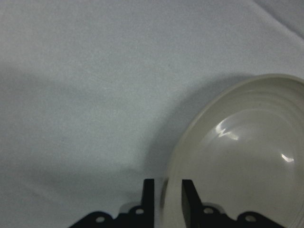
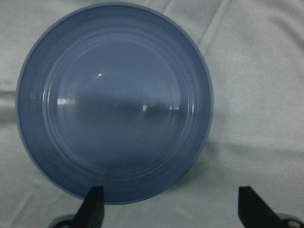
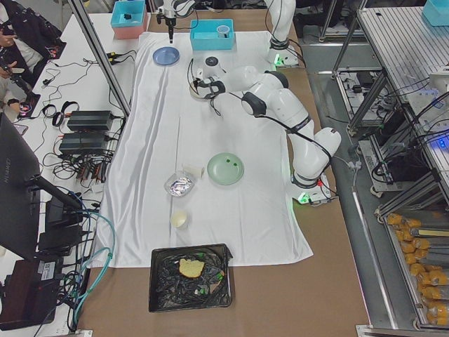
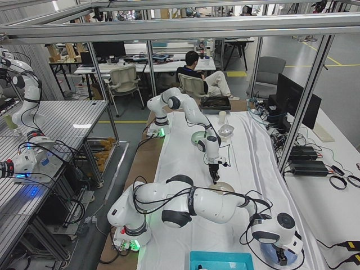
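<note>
A cream plate (image 1: 242, 152) lies on the white cloth under my left gripper; one finger is outside its rim, the other over it, with a gap between them. Whether the rim is gripped is unclear. A blue plate (image 2: 114, 102) lies below my right gripper, whose fingers are spread wide, empty. In the camera left view the blue plate (image 3: 165, 55) is near the far left of the cloth, and the cream plate is mostly hidden under my left arm.
A blue bin (image 3: 212, 46) stands at the far end. A green plate (image 3: 225, 168), foil bowl (image 3: 179, 184) and cream cup (image 3: 179, 218) sit in the near half. A black tray (image 3: 161, 295) lies at the near edge.
</note>
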